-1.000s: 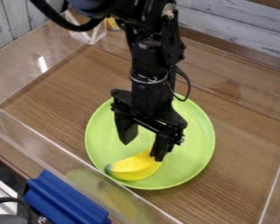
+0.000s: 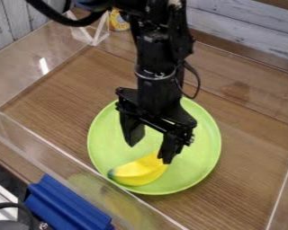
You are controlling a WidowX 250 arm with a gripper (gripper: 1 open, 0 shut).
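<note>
My black gripper (image 2: 154, 135) hangs over a light green plate (image 2: 194, 176), its two fingers apart and pointing down. A yellow object (image 2: 141, 171) with a dark tip, banana-like, lies on the lower left part of the plate, just below and partly behind the right finger. Nothing shows between the fingers.
The wooden surface (image 2: 57, 108) has clear room left and right of the plate. A clear low wall (image 2: 39, 151) runs along the near left, with blue blocks (image 2: 65, 203) outside it. A yellow object stands at the back.
My arm and gripper have shifted very slightly upward. The plate and the yellow object have not moved.
</note>
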